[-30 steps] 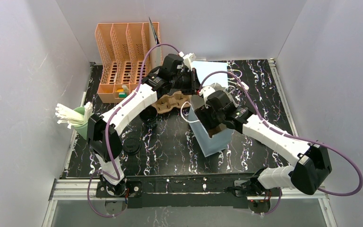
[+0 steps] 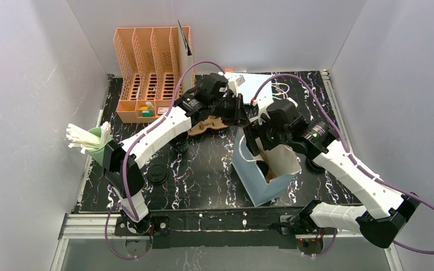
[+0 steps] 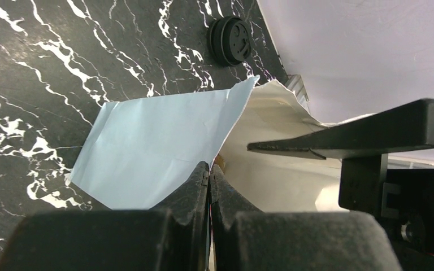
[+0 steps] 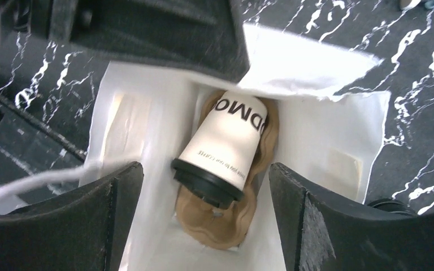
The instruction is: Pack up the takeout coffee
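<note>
A light-blue paper bag [image 2: 260,183] stands open at the table's centre right. Inside it a coffee cup [image 4: 223,141] lies on its side on a cardboard carrier [image 4: 212,223]. My left gripper is shut on the bag's rim, its thin paper edge running between the fingertips. My right gripper is part open over the bag's opening, with the cup and carrier seen below between its fingers. A white bag handle [image 2: 242,149] hangs at the left side of the bag.
An orange rack [image 2: 147,39] stands at back left, a cardboard carrier [image 2: 203,125] before it. A black lid [image 2: 158,174] lies on the left, another lid [image 3: 229,40] right of the bag. A green holder with white sticks [image 2: 95,149] is at far left.
Both grippers have moved rightward in the top view. The bag has shifted toward the right and nearer the table's front, and its opening shows wider.
</note>
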